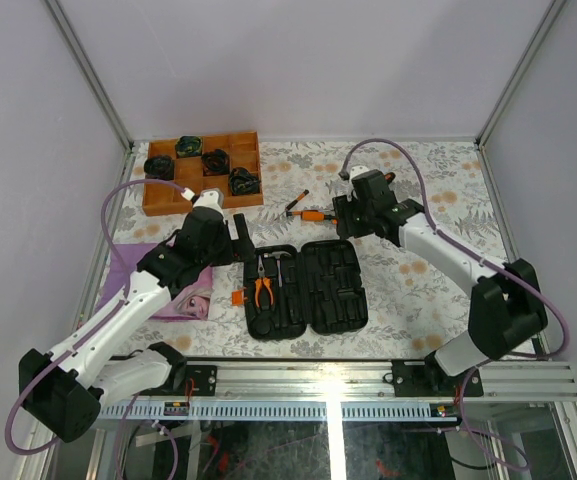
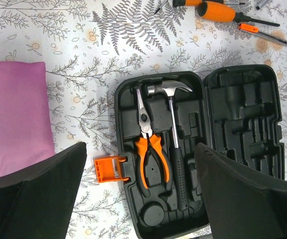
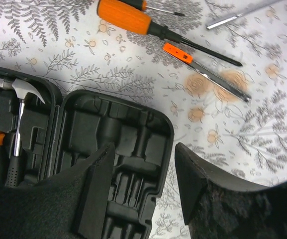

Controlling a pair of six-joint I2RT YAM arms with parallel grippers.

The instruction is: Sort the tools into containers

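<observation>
My left gripper (image 1: 244, 235) hovers open left of the black toolbox (image 1: 335, 280). The box's left half holds orange-handled pliers (image 2: 143, 154) and a hammer (image 2: 178, 164), with an orange piece (image 2: 108, 170) at its side; the right half (image 3: 108, 129) looks empty. Behind the box lie an orange screwdriver (image 3: 125, 17), a smaller screwdriver, an orange-ended knife-like tool (image 3: 218, 79) and a silver tool (image 3: 230, 16). My right gripper is above the box's right half, near these tools, its fingers apart with nothing seen between them.
A wooden compartment tray (image 1: 155, 205) with dark bundles sits at the back left. A purple cloth (image 2: 16, 109) lies left of the box. The table right of the box is mostly clear.
</observation>
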